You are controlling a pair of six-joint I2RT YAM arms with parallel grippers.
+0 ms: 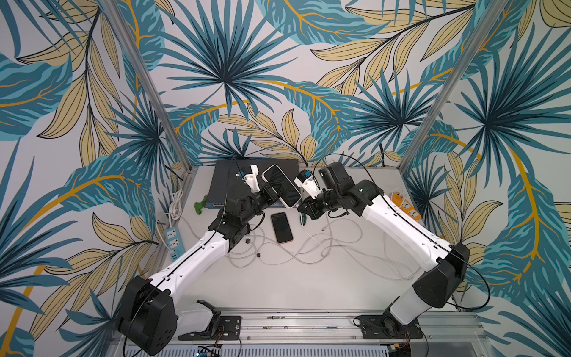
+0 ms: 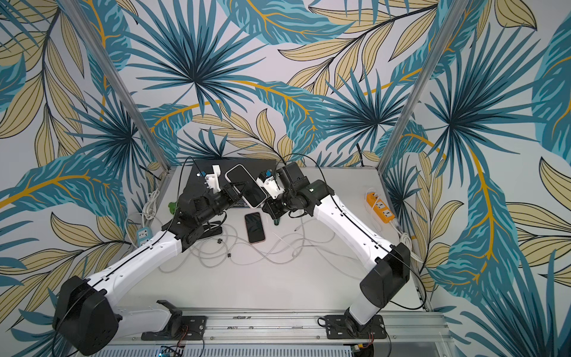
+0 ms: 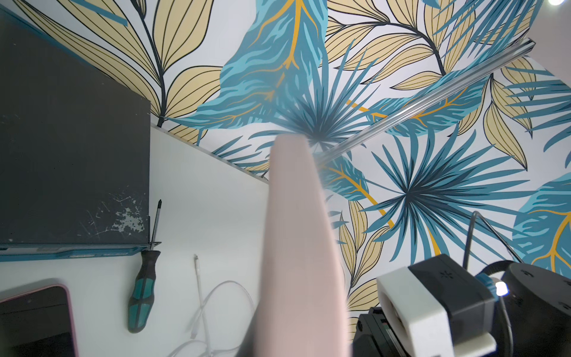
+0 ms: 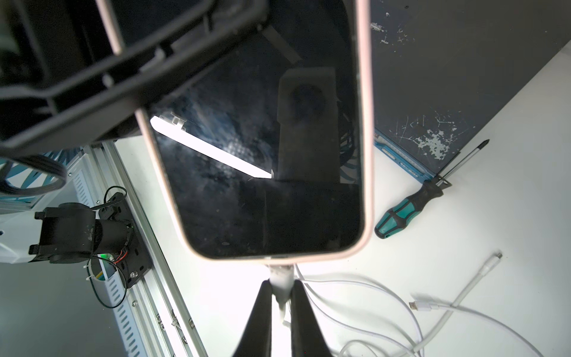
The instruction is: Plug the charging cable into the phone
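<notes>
The held phone [image 1: 284, 189] is up off the table, tilted, with my left gripper [image 1: 271, 193] shut on its side. Edge-on, its pink frame [image 3: 300, 250] fills the middle of the left wrist view. A black left finger [image 4: 136, 89] crosses the phone's dark screen in the right wrist view. The white plug of the charging cable [image 4: 281, 278] meets the middle of the phone's bottom edge, in line with it; how deep it sits is hidden. My right gripper has one narrow finger on each side of that plug; whether they press on it is unclear.
A second phone [image 1: 282, 228] lies on the table below the arms. Behind is a dark box [image 4: 452, 59], with a green-black screwdriver [image 4: 410, 211] beside it. Loose white cable ends [image 4: 490, 261] and loops spread over the right side. The front of the table is mostly clear.
</notes>
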